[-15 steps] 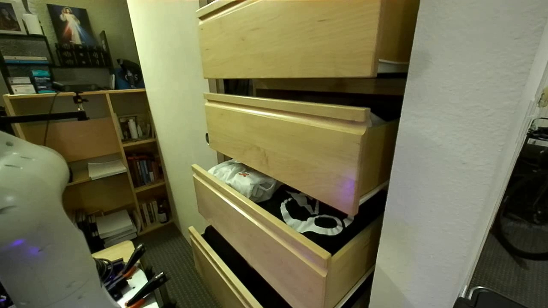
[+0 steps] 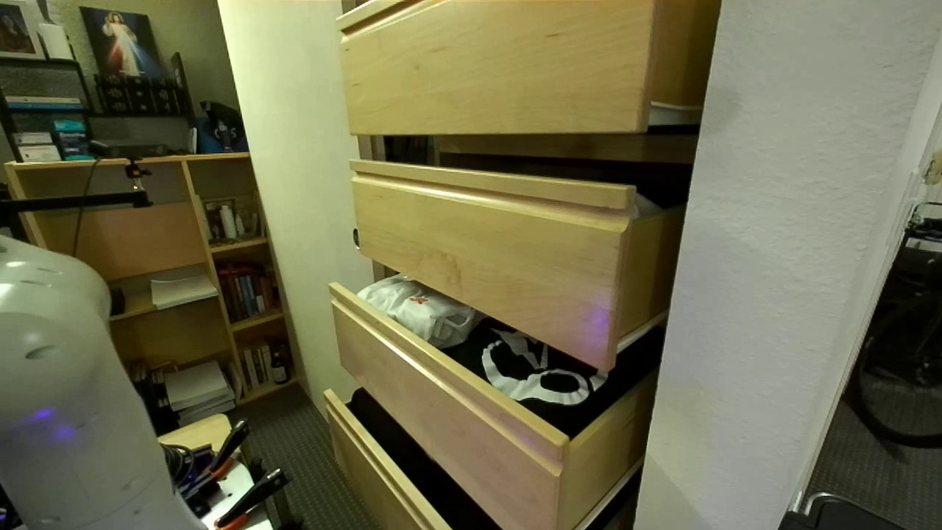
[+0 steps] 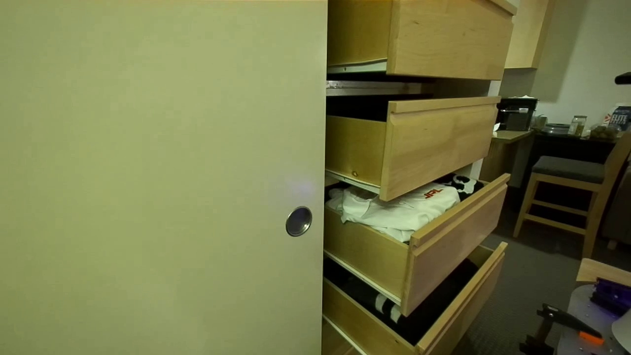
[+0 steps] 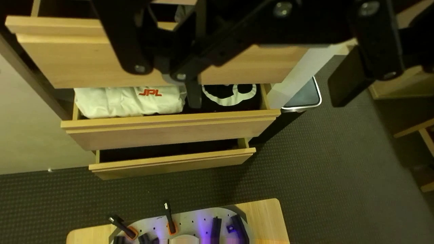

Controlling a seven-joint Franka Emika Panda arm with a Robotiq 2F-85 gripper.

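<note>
My gripper hangs at the top of the wrist view, its two dark fingers wide apart and nothing between them. It cannot be seen in either exterior view. Past it stands a chest of pulled-out wooden drawers: an upper drawer (image 2: 494,75), a second (image 2: 486,238), a third (image 2: 441,402) and a low one (image 2: 380,468). In the third drawer lie a folded white cloth (image 4: 128,101) with red JPL lettering and a black cloth (image 4: 232,95) with a white print. The gripper partly covers the second drawer's front in the wrist view.
A pale sliding door (image 3: 159,177) flanks the drawers on one side, a white wall (image 2: 795,221) on the other. In front, clamps lie on the grey base plate (image 4: 191,217) of a small wooden table (image 4: 262,215). Carpet (image 4: 309,175) is clear between. A chair (image 3: 568,177) stands farther off.
The white arm at the left of exterior view 1 has shifted slightly, its upper bulge now lower and further left. Drawers and cloths look the same.
</note>
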